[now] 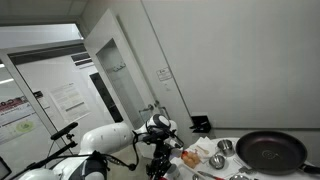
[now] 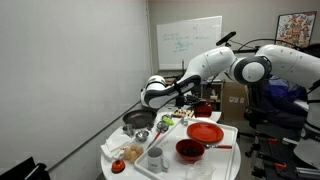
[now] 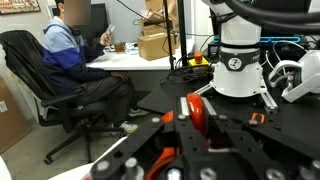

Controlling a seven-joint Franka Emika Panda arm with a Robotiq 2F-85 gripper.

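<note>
In the wrist view, my gripper is shut on a slim red-orange object (image 3: 195, 108), which stands up between the dark fingers. Its lower part is hidden by the gripper, so I cannot tell what it is. Exterior view 1 has the black gripper at the left end of the table, beside the small items there; its fingertips are not clear. From exterior view 2, the arm (image 2: 218, 65) reaches in from the right over the table's far side.
A red plate (image 2: 205, 132), a red bowl (image 2: 189, 150) and a white mug (image 2: 155, 158) occupy the near table. A black pan (image 1: 271, 151) lies by the wall, with small metal cups (image 1: 226, 147) beside it. Someone sits in an office chair (image 3: 50, 85) beyond the robot base.
</note>
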